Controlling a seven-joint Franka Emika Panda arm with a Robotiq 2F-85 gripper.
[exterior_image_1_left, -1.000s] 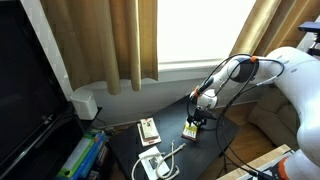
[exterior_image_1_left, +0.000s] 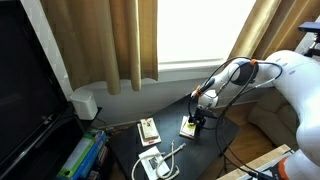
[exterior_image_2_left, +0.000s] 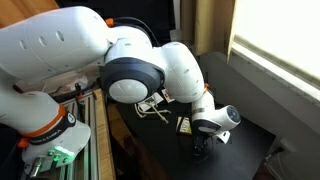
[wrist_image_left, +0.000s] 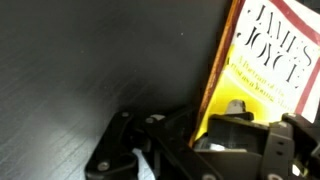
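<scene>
A book (wrist_image_left: 262, 62) with a white and yellow cover reading "JAMES JOYCE" lies on the dark table, its brownish long edge facing left in the wrist view. The same book (exterior_image_1_left: 187, 128) is small in exterior view 1, partly covered by the hand. My gripper is part open at the book's lower end, with dark finger parts on both sides of its edge and over the yellow cover. Whether the pads touch the book cannot be told. In exterior view 2 the gripper (exterior_image_2_left: 203, 143) is low over the table, and the book (exterior_image_2_left: 184, 126) shows beside the arm.
Another light-covered book (exterior_image_1_left: 149, 131) lies to the left on the table. A white object (exterior_image_1_left: 155, 164) and a pale cable (exterior_image_1_left: 173, 160) are nearer the front. Dark tabletop (wrist_image_left: 90, 60) left of the book is otherwise bare.
My gripper has shifted only slightly around the book over the last second. The other things on the table have not visibly moved.
</scene>
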